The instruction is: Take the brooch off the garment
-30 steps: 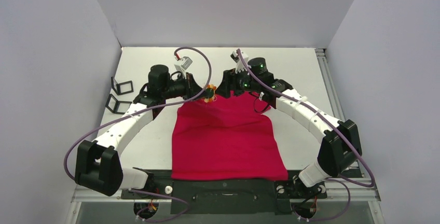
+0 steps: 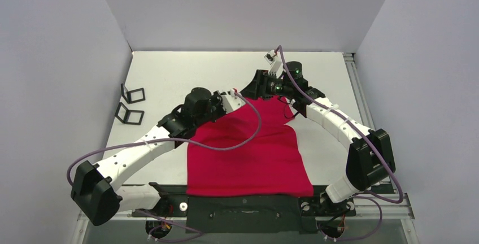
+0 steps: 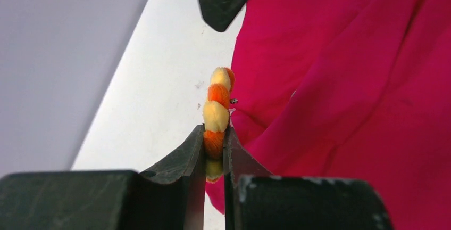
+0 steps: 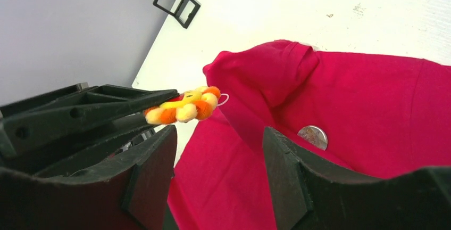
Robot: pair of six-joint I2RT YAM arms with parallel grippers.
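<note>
The brooch [image 3: 216,114] is a soft orange-and-yellow piece, seen edge-on in the left wrist view. My left gripper is shut on it. In the right wrist view the brooch [image 4: 194,106] hangs above the red garment [image 4: 372,102], a thin pale loop sticking out at its end. I cannot tell whether any cloth is still attached to it. My right gripper is part open with nothing between its fingers, and the brooch is just beyond them. From the top, the left arm hides the brooch. The garment [image 2: 248,168] lies spread on the table.
A shiny round disc [image 4: 314,137] rests on the garment. Two black frames [image 2: 134,95] stand at the table's left edge. Both arms meet closely over the garment's upper part. Bare table [image 2: 164,66] shows at the back.
My left gripper has moved right and turned, carrying the brooch out of sight in the top view. The right gripper has shifted slightly to the right.
</note>
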